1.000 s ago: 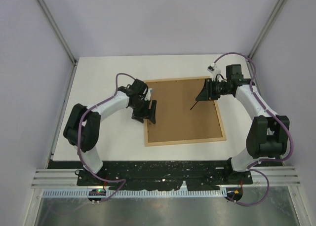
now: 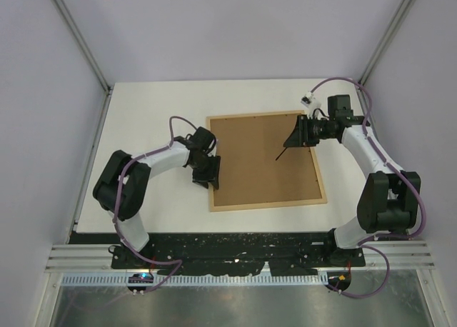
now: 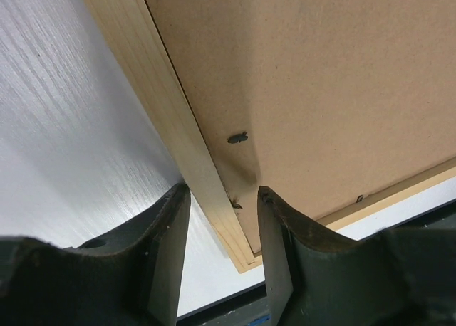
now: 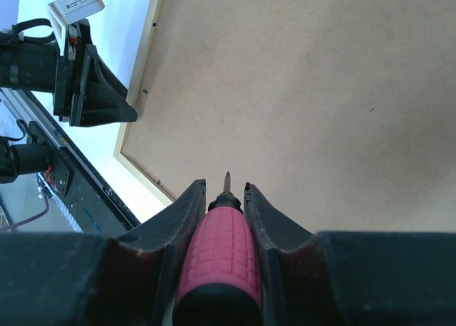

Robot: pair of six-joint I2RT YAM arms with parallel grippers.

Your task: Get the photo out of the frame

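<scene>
The picture frame [image 2: 268,206] lies face down on the white table, its light wooden border around a brown backing board [image 2: 250,173]. No photo shows. At the frame's lower left side, my left gripper is partly open, one finger outside the wooden strip [image 3: 160,98] and the other over the board. Small dark tabs [image 3: 238,137] sit along the board's edge. My right gripper is shut on a screwdriver with a pink-red handle [image 4: 222,244]; its thin tip [image 2: 279,156] points down-left above the board, and contact cannot be judged.
White table surface [image 2: 153,198] is free to the left of the frame and in a band behind it. The dark table edge [image 2: 235,245] runs along the front. Grey walls [image 2: 50,127] stand on both sides.
My left gripper has come down along the frame's left side toward its near corner, and its fingers have drawn closer together. The right arm and screwdriver have barely moved; the frame lies as before.
</scene>
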